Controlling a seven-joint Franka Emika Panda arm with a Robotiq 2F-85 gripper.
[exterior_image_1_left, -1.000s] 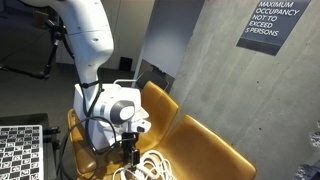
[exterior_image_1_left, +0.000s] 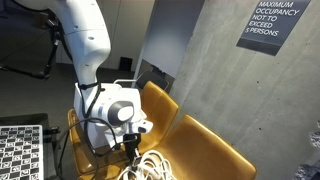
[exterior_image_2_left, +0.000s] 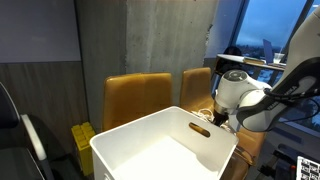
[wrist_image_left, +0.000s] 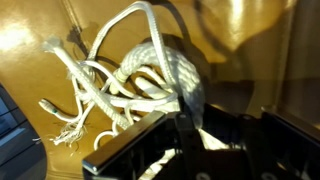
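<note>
A bundle of white rope (wrist_image_left: 140, 85) lies in loops on a tan leather chair seat (wrist_image_left: 215, 25) in the wrist view, its frayed ends to the left. My gripper is shut on a thick strand of it at the bottom of that view. Exterior view 1 has the gripper (exterior_image_1_left: 132, 154) low over the seat, at the near-left side of the rope (exterior_image_1_left: 150, 167). In exterior view 2 the rope (exterior_image_2_left: 206, 114) shows only partly behind a white bin, and the fingertips are hidden there.
The open white bin (exterior_image_2_left: 135, 128) with a brown handle slot stands in front of the chairs. Tan chair backs (exterior_image_1_left: 200, 145) line the concrete wall (exterior_image_1_left: 245, 95). A checkered board (exterior_image_1_left: 20, 150) lies at the left.
The rope loops beside the gripper have shifted slightly.
</note>
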